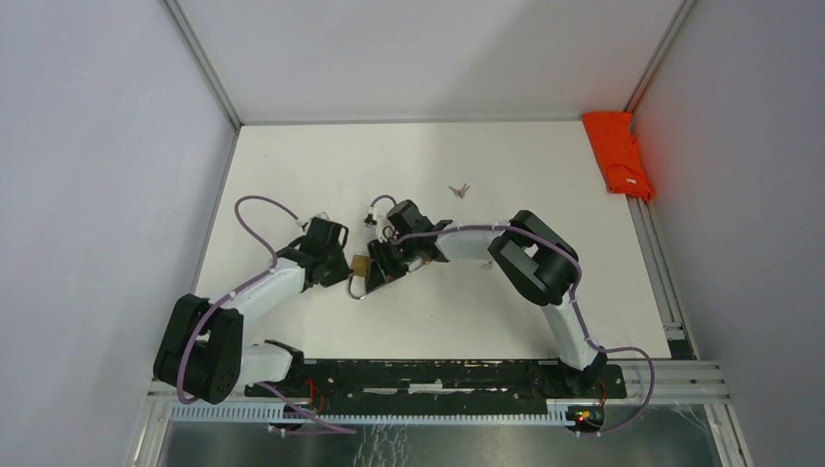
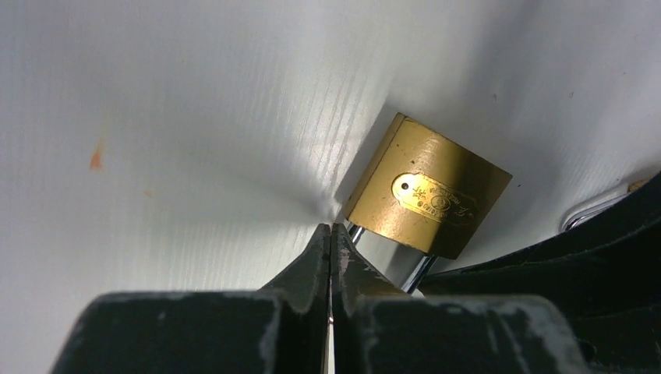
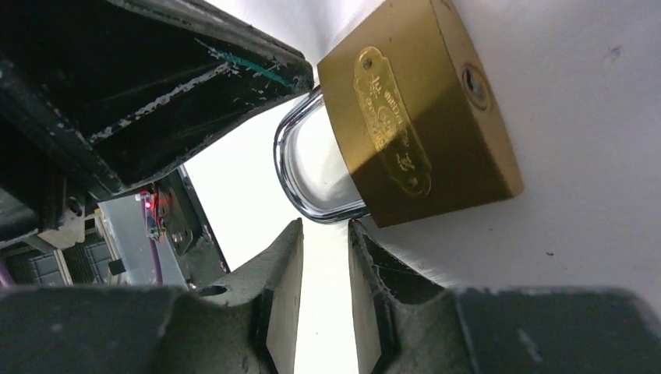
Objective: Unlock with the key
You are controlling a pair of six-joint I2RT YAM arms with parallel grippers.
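A brass padlock with a steel shackle lies on the white table between my grippers. In the left wrist view the padlock sits just beyond my left gripper, which is shut, its tips at the shackle side with nothing visible between them. In the right wrist view the keyhole shows on the lock's side, and my right gripper is open just short of the shackle. A small bunch of what look like keys lies behind the right arm.
A second padlock is partly hidden by the right gripper. A small metal object lies under the right arm's reach. An orange cloth is at the back right corner. The back of the table is mostly clear.
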